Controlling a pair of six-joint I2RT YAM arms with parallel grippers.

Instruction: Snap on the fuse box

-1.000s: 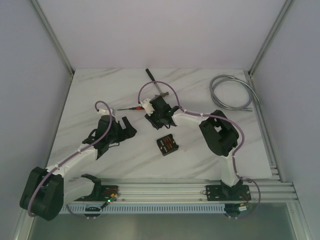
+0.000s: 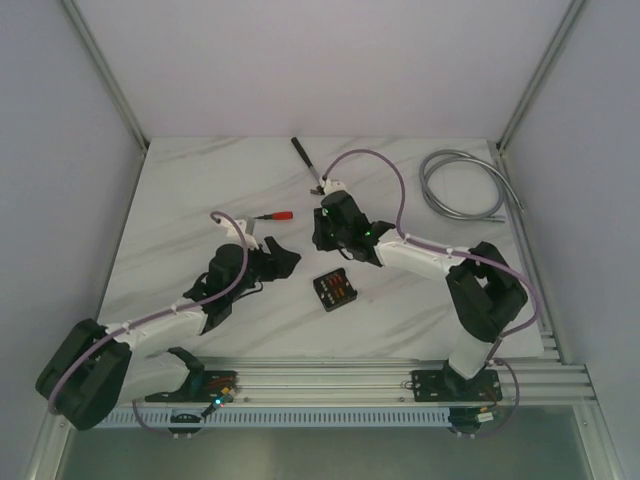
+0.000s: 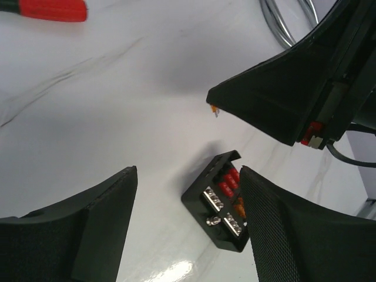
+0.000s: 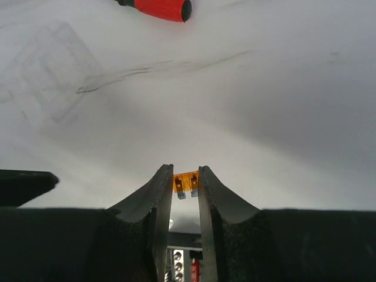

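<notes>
The small black fuse box (image 2: 335, 289) lies on the white table, holding red and orange fuses; the left wrist view shows it (image 3: 214, 200) below the grippers. My right gripper (image 2: 325, 240) is above and behind it, shut on an orange fuse (image 4: 185, 182) that shows between its fingertips in the right wrist view, metal prongs downward. My left gripper (image 2: 280, 255) is to the upper left of the box, open, its two fingers apart with nothing between them.
A screwdriver with red handle (image 2: 275, 215) and a long tool with black handle (image 2: 305, 155) lie behind. A coiled grey hose (image 2: 450, 210) lies at the right. The front middle of the table has the fuse box on it.
Both arms have moved rightward, the right gripper turning as it moves. The left gripper has come nearer the fuse box; the box has not moved.
</notes>
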